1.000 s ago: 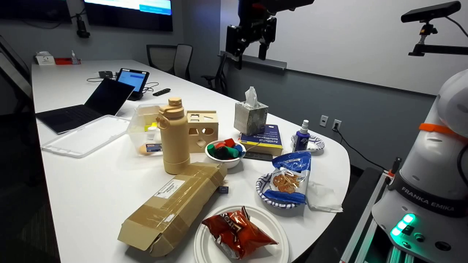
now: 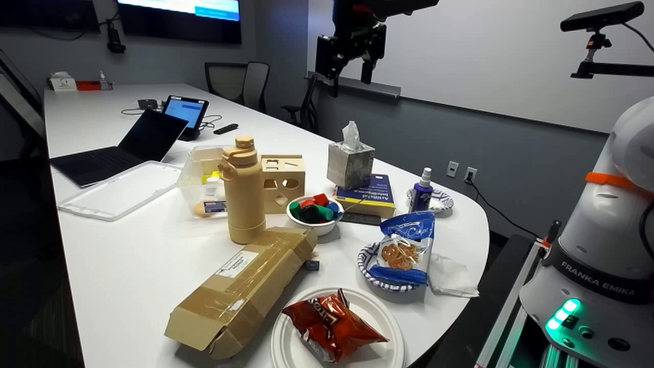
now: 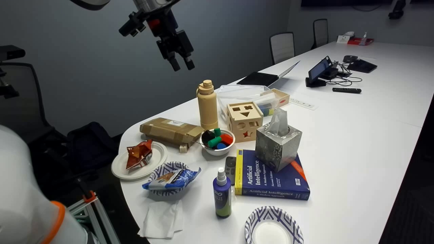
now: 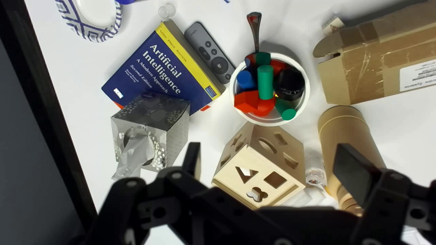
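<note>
High above the table, my gripper [image 2: 350,86] hangs open and empty. In the wrist view, its black fingers [image 4: 192,161] stand wide apart, with the wooden shape-sorter cube [image 4: 261,171] far below. Beside the cube is a white bowl [image 4: 303,104] of red, green, blue and black blocks, with a spoon handle [image 4: 254,26] sticking out. A tissue box [image 3: 278,144] rests on a blue book [image 3: 270,191]. The tan bottle [image 3: 208,107] stands upright behind the bowl in exterior view 2. Red chips [image 2: 334,325] lie on a white plate [image 2: 283,343].
A long cardboard box [image 2: 245,288] lies near the bottle. The blue snack bag [image 3: 173,179] sits in a patterned bowl, and a purple spray bottle [image 3: 222,195] stands by the book. Laptop [image 2: 116,153] and clear bin [image 2: 199,168] are farther back. The right side of exterior view 2's table is clear.
</note>
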